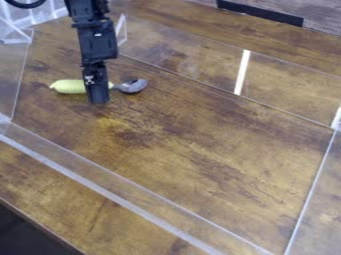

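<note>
A pale yellow, elongated object lies on the wooden table at the left, behind my gripper, which points straight down with its tips low near the table. A small grey spoon-like metal piece lies just right of the gripper. The gripper appears shut; I cannot make out anything held between its dark fingers, and it partly hides the yellow object's right part.
Clear plastic low walls border the wooden work surface on several sides. The middle and right of the surface are clear. A dark slot sits at the back edge, beyond the wall.
</note>
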